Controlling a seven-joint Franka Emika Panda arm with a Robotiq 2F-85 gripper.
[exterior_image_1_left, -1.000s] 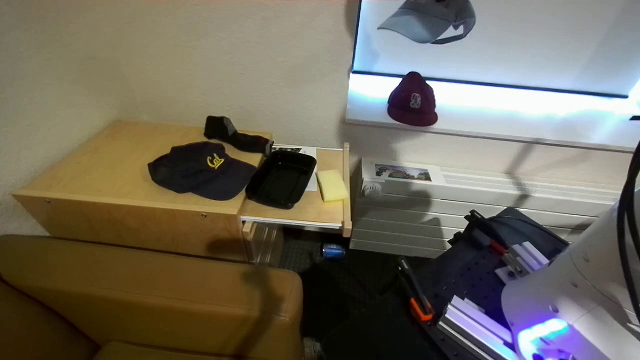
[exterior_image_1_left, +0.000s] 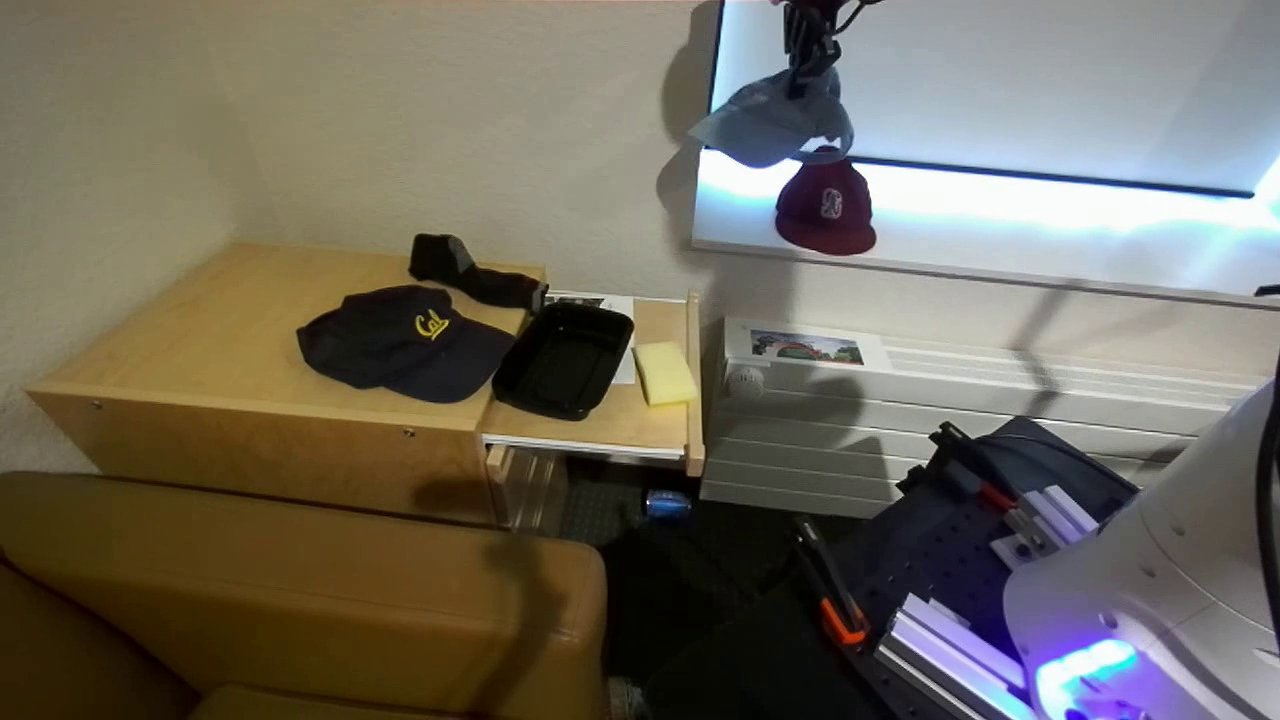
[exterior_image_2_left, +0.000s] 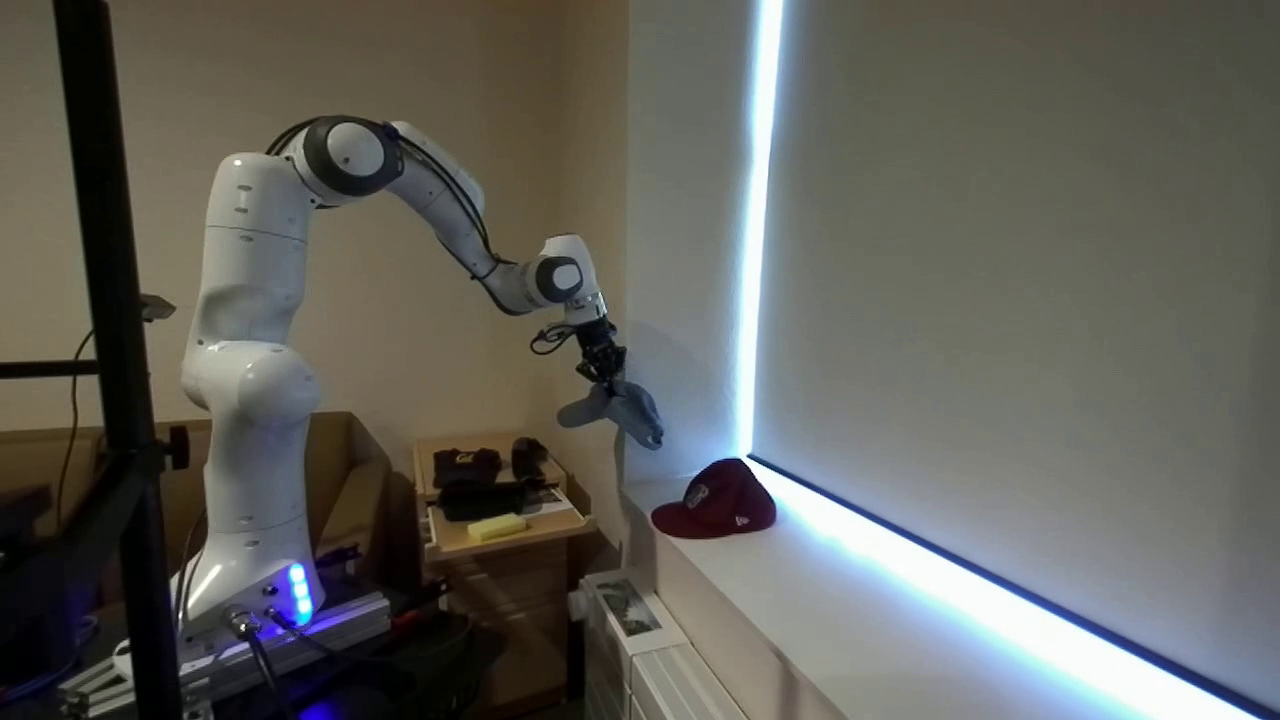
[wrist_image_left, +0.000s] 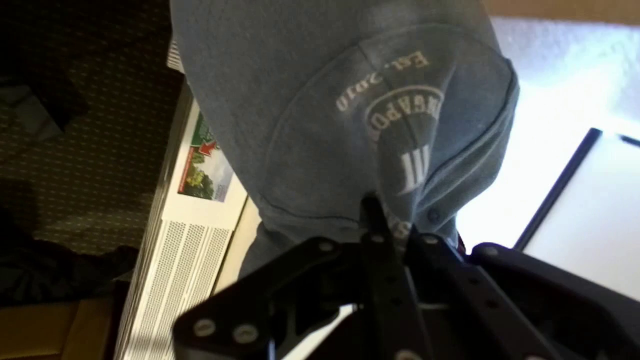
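Note:
A grey-blue cap (wrist_image_left: 336, 120) with white lettering hangs from my gripper, which is shut on its crown fabric. In exterior view 2 the held cap (exterior_image_2_left: 630, 410) is in the air, up and left of a maroon cap (exterior_image_2_left: 716, 500) resting on the white windowsill (exterior_image_2_left: 828, 576). Exterior view 1 shows the held grey cap (exterior_image_1_left: 768, 120) just above the maroon cap (exterior_image_1_left: 828, 206) in the picture; exterior view 2 shows them apart. A dark blue Cal cap (exterior_image_1_left: 408, 342) lies on the wooden cabinet (exterior_image_1_left: 204, 324).
A black tray (exterior_image_1_left: 564, 360) and a yellow sponge (exterior_image_1_left: 665, 373) are on the pulled-out drawer, near a black sock (exterior_image_1_left: 474, 276). Below the sill runs a white radiator (exterior_image_1_left: 780, 444). The sill right of the maroon cap is bare.
The grey cap, held in my gripper, has come down and to the left in exterior view 1. The maroon cap and the cabinet's things have not moved.

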